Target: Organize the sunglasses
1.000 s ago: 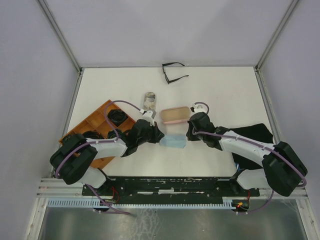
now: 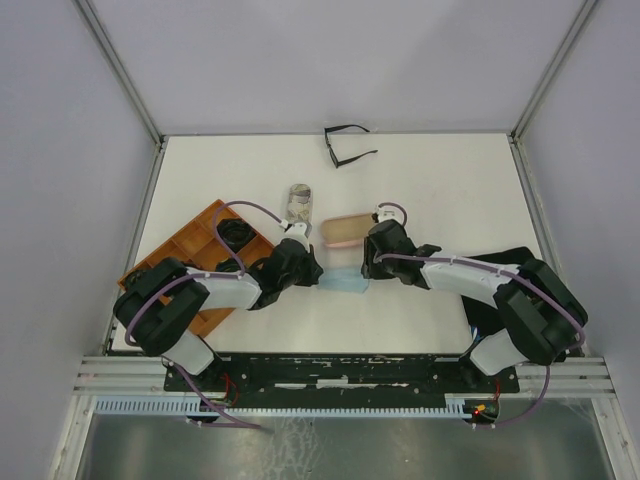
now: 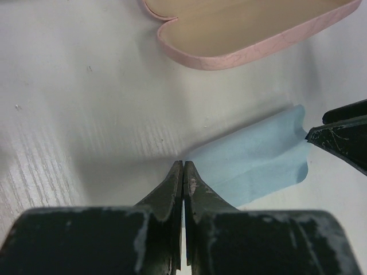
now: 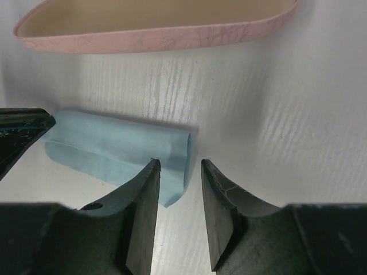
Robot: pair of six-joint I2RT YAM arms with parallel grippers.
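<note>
A pale blue cloth [image 2: 345, 281] lies folded on the table, just in front of an open pink glasses case [image 2: 348, 229]. My left gripper is shut on the cloth's left end, as the left wrist view shows. At the opposite end, my right gripper is open; the cloth's right edge shows beyond the gap between its fingers. Black-framed glasses [image 2: 335, 152] rest unfolded at the far edge of the table.
To the left stands a brown compartment box [image 2: 200, 233] with dark items inside. A clear patterned pouch or case [image 2: 300, 198] lies behind my left gripper. A black cloth-like sheet [image 2: 505, 262] covers part of the right side. The back right is clear.
The right gripper has moved left, closer to the cloth's right end. My left arm has shifted only slightly; the case and glasses have stayed in place.
</note>
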